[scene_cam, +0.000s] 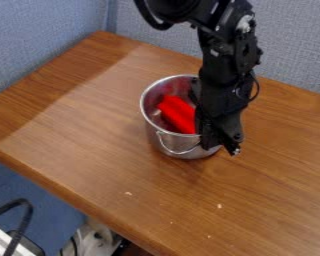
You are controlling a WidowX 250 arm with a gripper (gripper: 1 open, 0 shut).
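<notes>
A silver metal pot (182, 149) sits on the wooden table, holding a red object (178, 115) that lies inside it, partly visible. My black gripper (224, 139) reaches down at the pot's right side, covering part of its rim and interior. The fingertips are dark and overlap the pot's edge, so I cannot make out whether anything is between them.
The wooden table (83, 120) has free room to the left, front and right. A grey padded wall (296, 50) runs behind it. Cables and a white object (5, 243) lie beyond the table's front left edge.
</notes>
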